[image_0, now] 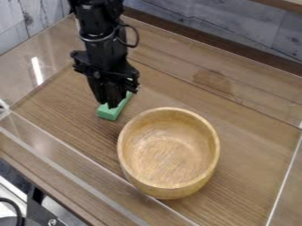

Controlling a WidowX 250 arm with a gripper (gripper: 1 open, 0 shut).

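A small green block [112, 108] lies on the wooden table just left of a round wooden bowl [168, 150]. My black gripper [116, 94] hangs over the block's upper end from the arm at the top left; I cannot tell whether it is open or shut, as its fingertips are small and dark.
The wooden table [236, 79] is clear at the back and right. A dark cable runs off the table's lower left edge, and a pale wall stands at the top left.
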